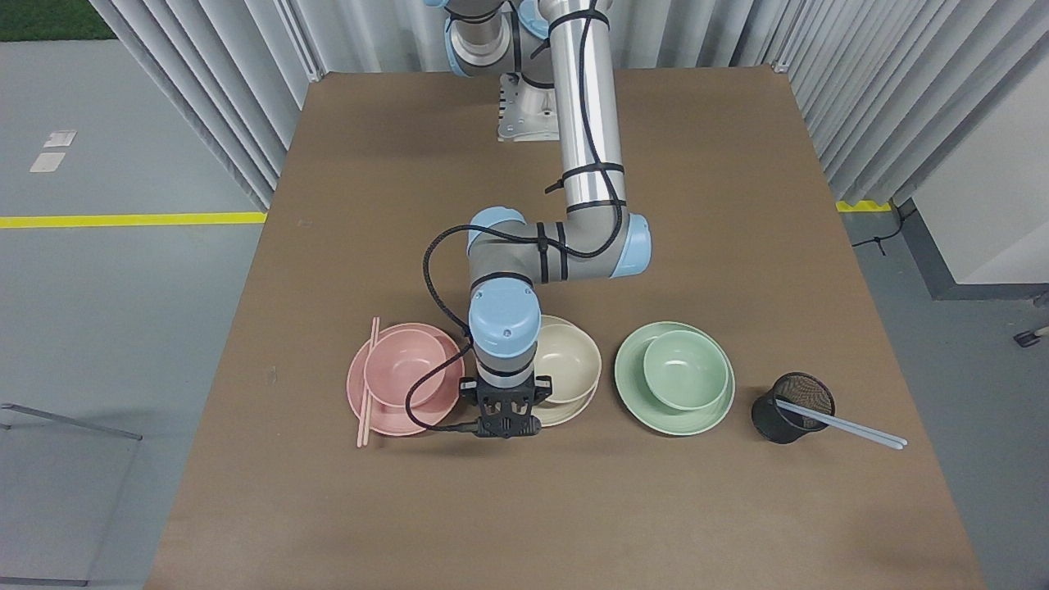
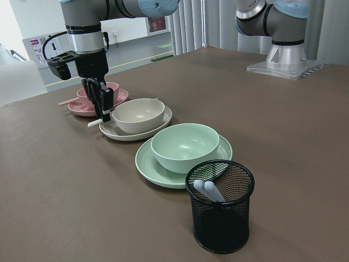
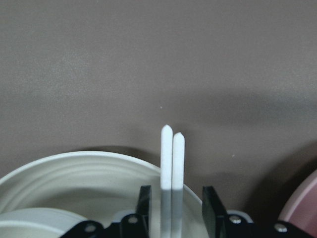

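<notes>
My gripper [image 2: 103,113] is low over the left side of the cream plate [image 2: 121,136], beside the cream bowl [image 2: 138,119]. In the wrist view its two black fingers stand open on either side of a pair of white chopsticks [image 3: 172,183], whose tips reach past the rim of the cream plate [image 3: 84,168]. Whether the fingers touch the chopsticks further down is out of sight. In the front view the arm hides the gripper's tips and those chopsticks.
The pink bowl [image 1: 403,364] sits on its plate with pink chopsticks [image 1: 364,413] at left. To the right are the green bowl [image 1: 685,369] on a plate and a black mesh cup [image 1: 777,423] holding light chopsticks [image 1: 860,431]. The table's front is clear.
</notes>
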